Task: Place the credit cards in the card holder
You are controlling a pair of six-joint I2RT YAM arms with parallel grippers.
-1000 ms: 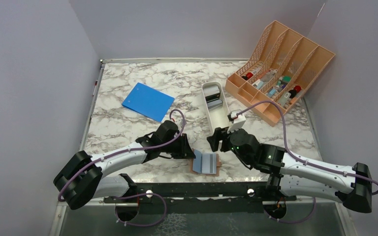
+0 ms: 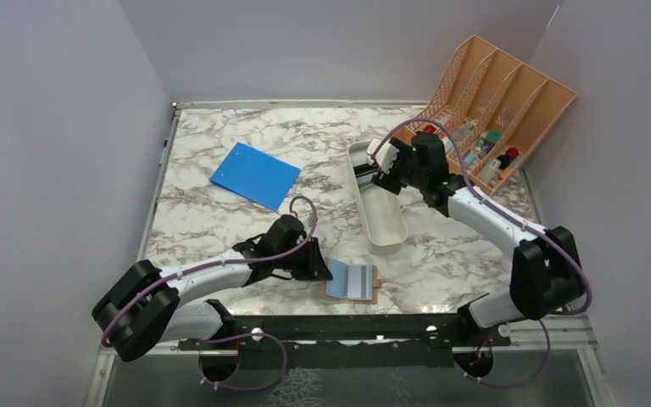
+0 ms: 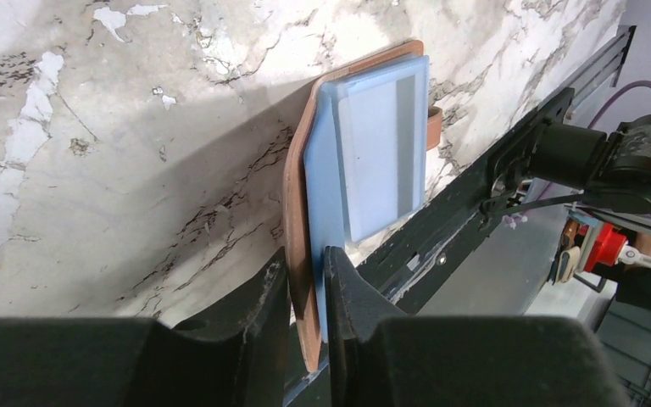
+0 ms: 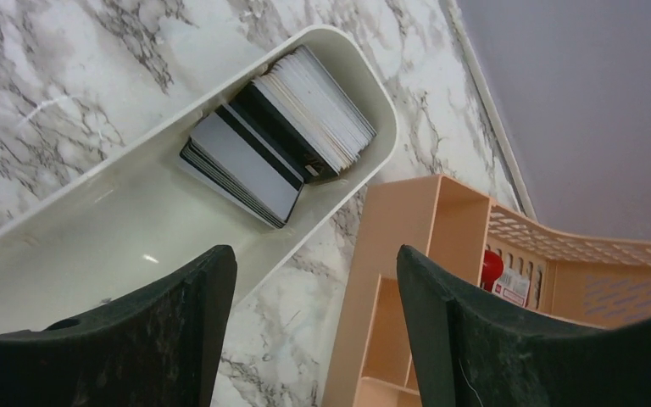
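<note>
The card holder, with a brown cover (image 3: 297, 195) and clear blue sleeves (image 3: 381, 153), lies at the table's front edge, its left side raised. My left gripper has that raised cover and a blue sleeve between its fingers; whether they are clamped or loosely straddled is unclear. In the right wrist view, a row of white-edged cards (image 4: 322, 106) stands at one end of the white tray (image 4: 93, 229), and grey-black cards (image 4: 250, 165) lean in front of it. My right gripper is open above the tray, nothing between its fingers.
An orange organizer (image 2: 509, 106) with bottles inside stands at the back right, close beside the tray and my right gripper. A blue folder (image 2: 256, 175) lies at the back left. Between folder and tray the marble table is clear.
My right arm has swung away from the front edge to over the tray's far end. The left gripper has shifted slightly left, and the holder's raised side has spread left too.
</note>
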